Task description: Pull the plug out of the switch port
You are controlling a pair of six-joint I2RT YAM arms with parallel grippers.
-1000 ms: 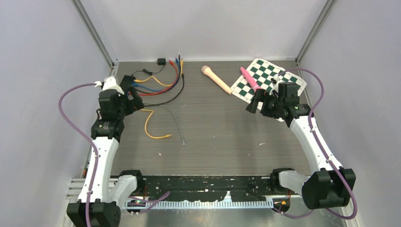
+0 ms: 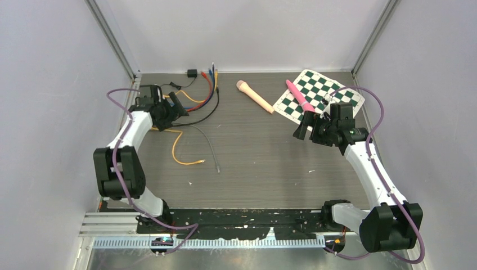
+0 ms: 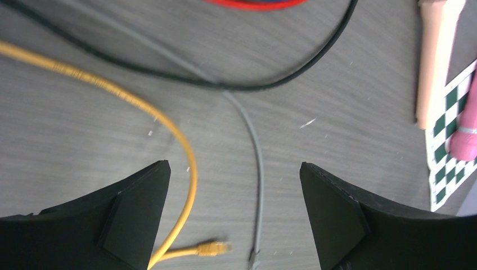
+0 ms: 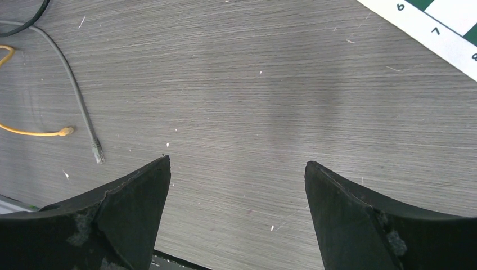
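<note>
My left gripper hangs over the cables at the left of the table, its fingers apart. Between its fingers in the left wrist view there is only a gap, with table and cables below. The switch and its ports are hidden behind this arm in the top view. Yellow, red and blue cables run from beside it to the back wall. A loose yellow cable plug and a grey cable plug lie on the table. Well to the right, my right gripper stands open and empty.
A black cable crosses the grey one. At the back stand a black adapter, a beige microphone-shaped object, a pink rod and a chessboard. The table's middle and front are clear.
My left arm has swung; its gripper has moved rightward and slightly back. The beige object has shifted slightly left. The right arm is nearly still.
</note>
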